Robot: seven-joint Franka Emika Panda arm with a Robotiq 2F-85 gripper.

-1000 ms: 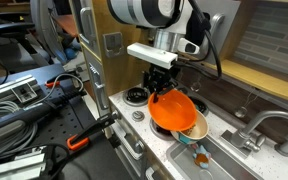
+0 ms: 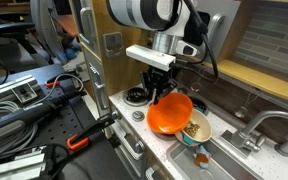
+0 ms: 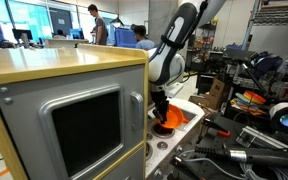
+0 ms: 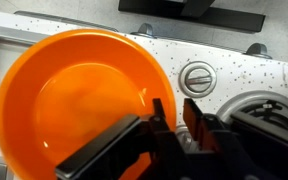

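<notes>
A wide orange bowl [image 2: 168, 114] sits tilted on the counter, leaning by a pale bowl [image 2: 202, 128] with small pieces inside. My gripper [image 2: 154, 98] is at the orange bowl's upper left edge. In the wrist view, the orange bowl [image 4: 69, 95] fills the left side, its right rim running by my gripper. The dark fingers [image 4: 104, 145] stand apart, with the rim near the gap; whether they touch it is hard to see. Exterior view 2 shows the orange bowl [image 3: 172, 117] partly behind my arm.
Stove burners [image 2: 137, 96] lie left of the bowls, and control knobs [image 4: 197, 78] line the counter front. A sink [image 2: 229, 160] with a faucet [image 2: 274, 125] is at the right. A small blue and orange item [image 2: 202, 158] lies near the sink.
The orange bowl has shifted left and away from the pale bowl, showing more of that bowl's inside. My arm has hardly moved.
</notes>
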